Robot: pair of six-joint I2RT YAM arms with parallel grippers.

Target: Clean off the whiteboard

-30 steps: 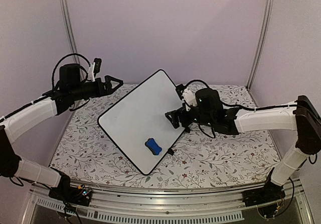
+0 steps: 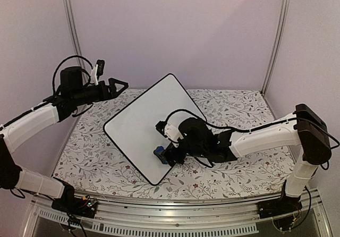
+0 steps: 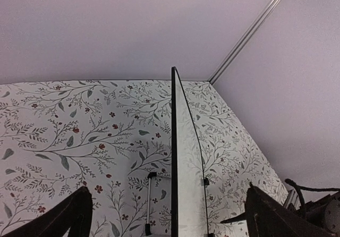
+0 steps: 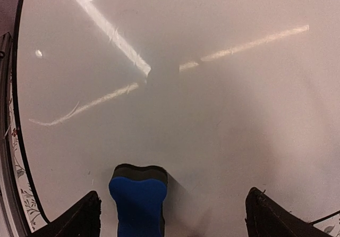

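The whiteboard (image 2: 138, 120) leans tilted on the floral table, looking mostly clean apart from glare and faint smudges in the right wrist view. A blue eraser with a dark back (image 4: 139, 205) lies on its lower part. My right gripper is over the board at the eraser, fingers apart, with the eraser between them toward the left finger; from above it partly hides the eraser (image 2: 159, 153). My left gripper is open and raised left of the board, holding nothing; the board (image 3: 188, 157) shows edge-on in its view.
The patterned table (image 2: 244, 178) is bare around the board. Pale walls (image 2: 175, 35) enclose it at the back and both sides, and a metal rail (image 2: 159, 205) runs along the front.
My right gripper has moved down and toward the front, from beside the board's right edge onto the eraser. The left arm has shifted slightly since about a second ago.
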